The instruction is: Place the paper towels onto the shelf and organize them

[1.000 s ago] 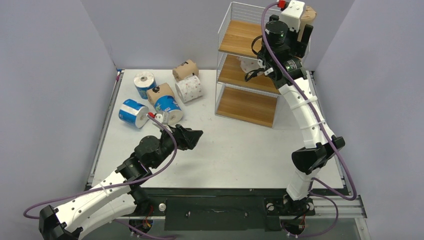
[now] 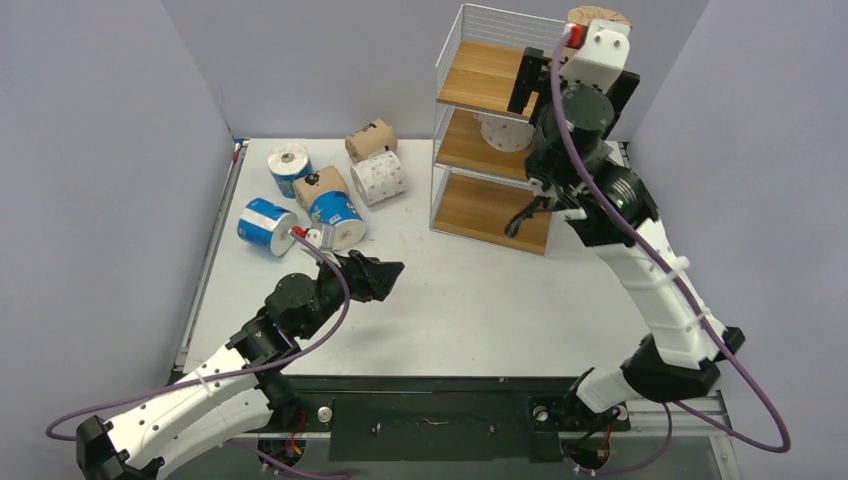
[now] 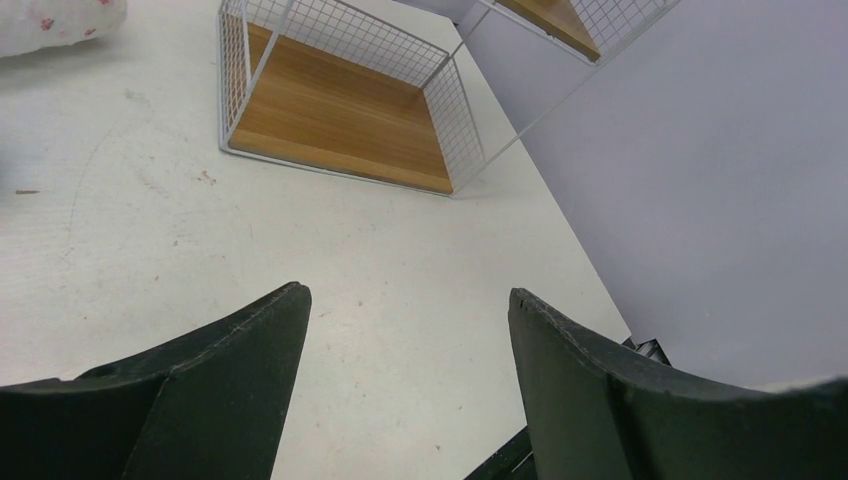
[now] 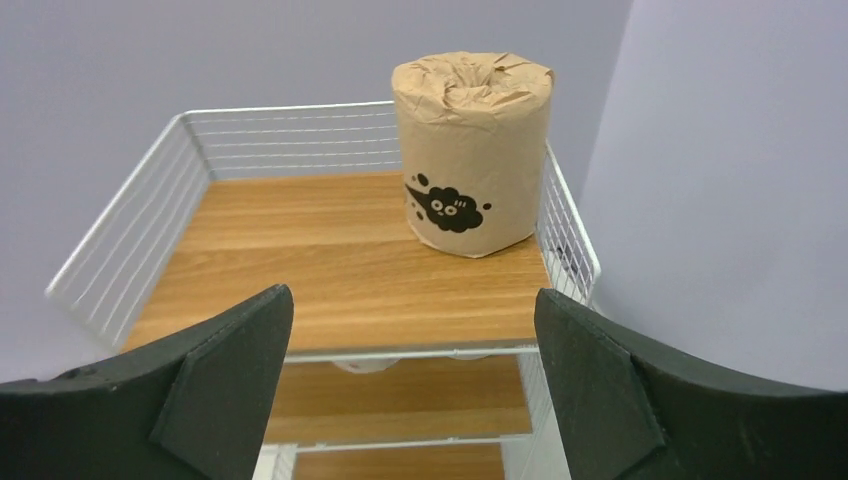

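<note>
A brown paper-wrapped roll (image 4: 476,160) stands upright on the top board of the shelf (image 4: 300,260), at its right side. My right gripper is open in front of that board, empty and clear of the roll. On the middle board sits a white roll (image 2: 504,134), partly hidden by the right arm. Several rolls lie at the table's left: blue-wrapped ones (image 2: 266,227), brown ones (image 2: 371,140) and a white patterned one (image 2: 380,178). Over the table beside them, my left gripper is open with nothing between its fingers.
The shelf's bottom board (image 2: 492,212) is bare where it shows, and the top board's left part is clear. White wire sides (image 4: 568,225) bound the boards. The middle and front of the table (image 2: 480,310) are free.
My right arm has drawn back from the top-shelf roll, its elbow swinging right and toward the front. The left arm has barely shifted; the rolls on the table stay put.
</note>
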